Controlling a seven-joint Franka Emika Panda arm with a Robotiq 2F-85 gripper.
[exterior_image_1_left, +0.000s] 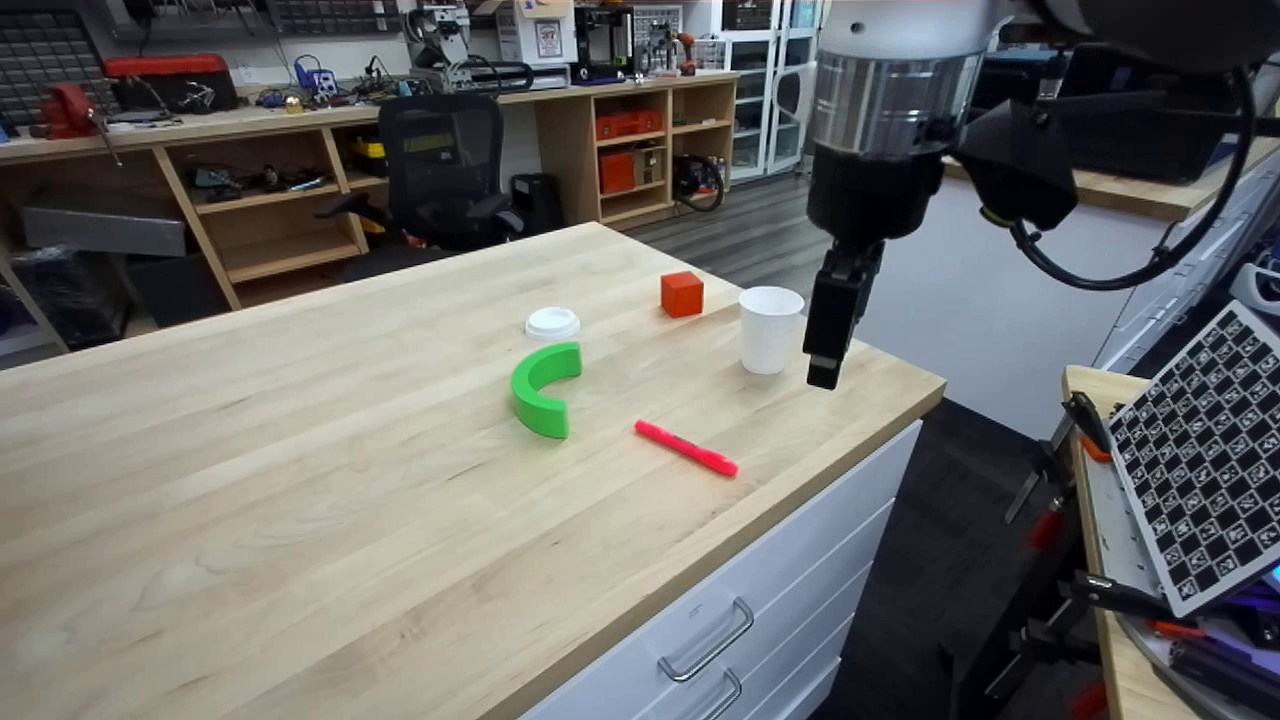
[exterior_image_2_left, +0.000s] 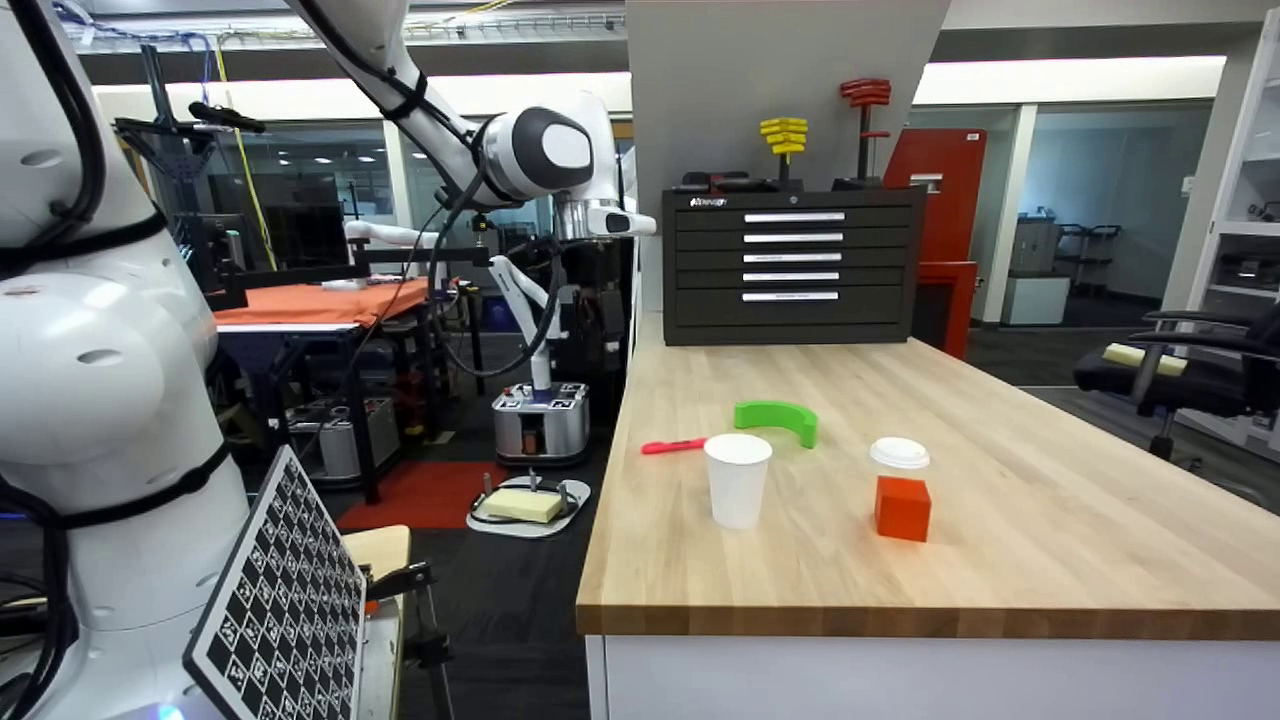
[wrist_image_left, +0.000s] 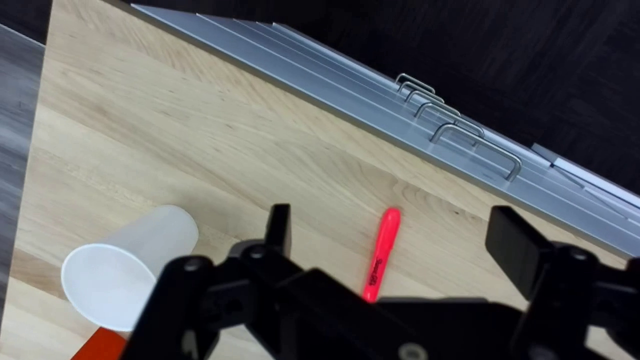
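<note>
In the wrist view my gripper stands open, its fingers (wrist_image_left: 278, 231) far apart. Down on the tabletop, framed between them, lies a red marker (wrist_image_left: 380, 252), its lower end hidden behind the gripper's body. A white cup (wrist_image_left: 111, 285) shows to the left there; exterior view 1 has it upright, close beside my gripper (exterior_image_1_left: 824, 370). Farther back is a red-orange cube (exterior_image_1_left: 681, 294). The white lid (exterior_image_1_left: 552, 323) lies flat near the green half-ring (exterior_image_1_left: 542, 392). From exterior view 2 the gripper is visible, while the cup (exterior_image_2_left: 737, 480) stands left of the cube (exterior_image_2_left: 902, 509).
The wooden tabletop (exterior_image_1_left: 312, 480) is bare over its left part. Drawers with metal handles (exterior_image_1_left: 708, 642) run below its front edge. A black tool chest (exterior_image_2_left: 786, 270) sits at the far end in exterior view 2.
</note>
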